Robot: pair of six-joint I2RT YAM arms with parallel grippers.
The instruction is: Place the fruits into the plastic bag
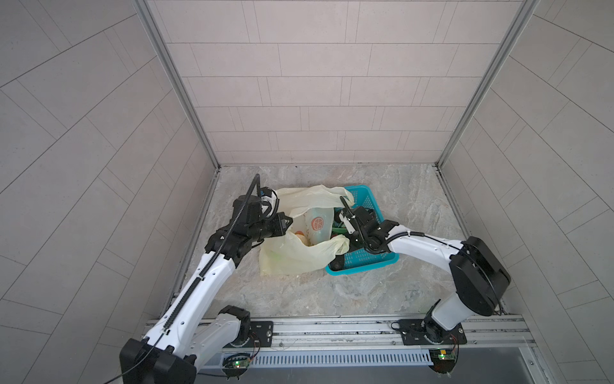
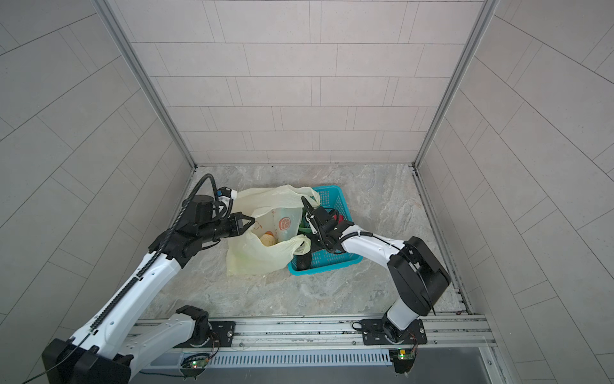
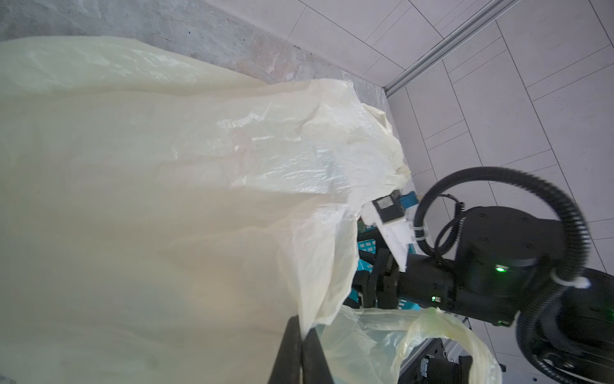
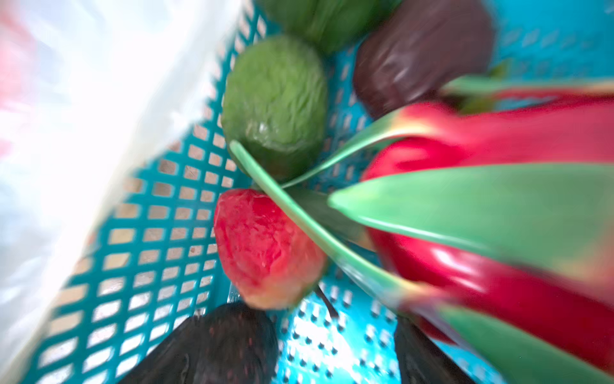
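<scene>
The pale yellow plastic bag (image 1: 297, 257) lies with its mouth toward the basket, an orange fruit (image 2: 268, 238) inside it. My left gripper is shut on the bag's edge. My right gripper is low over the blue basket (image 1: 366, 268), part open, only basket floor showing between its fingers. Ahead of it in the right wrist view are a red peach-like fruit (image 4: 265, 249), a green avocado (image 4: 275, 105), a dark fruit (image 4: 425, 54) and a large dragon fruit (image 4: 543, 211). A dark, rough avocado (image 4: 236, 339) crowds the left finger, partly hiding it.
Another green fruit (image 4: 326, 22) sits farther along the basket. The basket's perforated wall (image 4: 150, 262) separates the fruits from the bag, whose edge overlaps the rim. Bare stone-patterned table (image 1: 415, 192) extends right of and behind the basket.
</scene>
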